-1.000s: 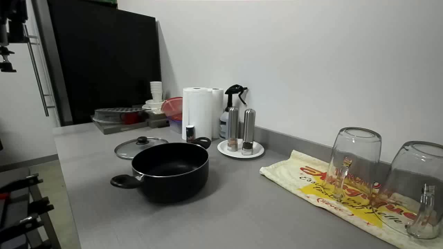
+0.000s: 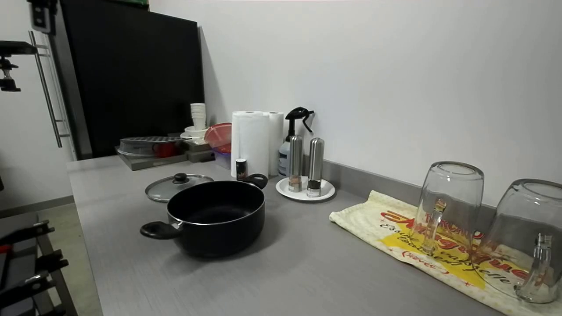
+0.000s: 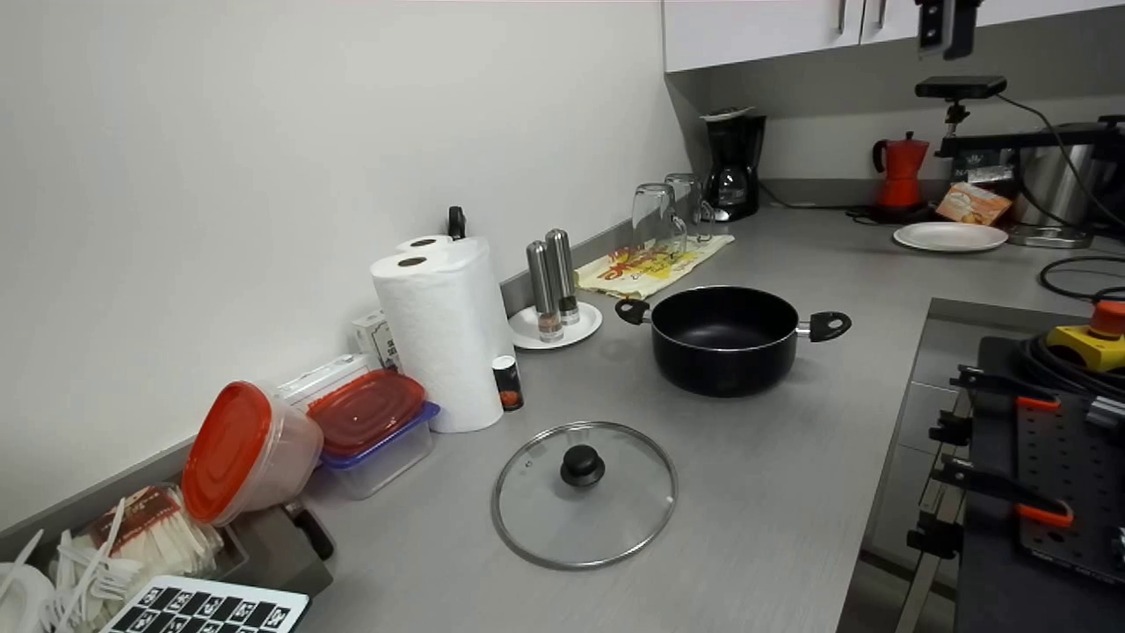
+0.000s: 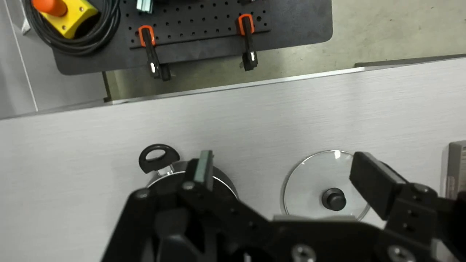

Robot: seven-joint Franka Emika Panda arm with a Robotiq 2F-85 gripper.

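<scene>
A black two-handled pot [image 2: 221, 237] stands uncovered on the grey counter, empty as far as its inside shows. Beside it lies a glass lid [image 3: 585, 527] with a black knob [image 3: 582, 465], flat on the counter. My gripper is open high above the counter, its fingers spread wide with nothing held. In the wrist view one finger [image 4: 203, 168] overlaps the pot and the other finger [image 4: 373, 183] overlaps the lid's edge. Only a small part of the gripper shows at the top of both exterior views.
Two steel mills [image 3: 542, 290] stand on a white plate [image 3: 577, 331] near the wall, beside paper towel rolls [image 3: 438, 338]. Upturned glass mugs [image 2: 448, 210] rest on a printed cloth [image 2: 363, 218]. Plastic containers [image 3: 253, 454] sit near the wall. The counter's front strip is clear.
In exterior view 1 the visible part of my gripper has shifted up and to the right at the top left corner. The pot and lid have not moved.
</scene>
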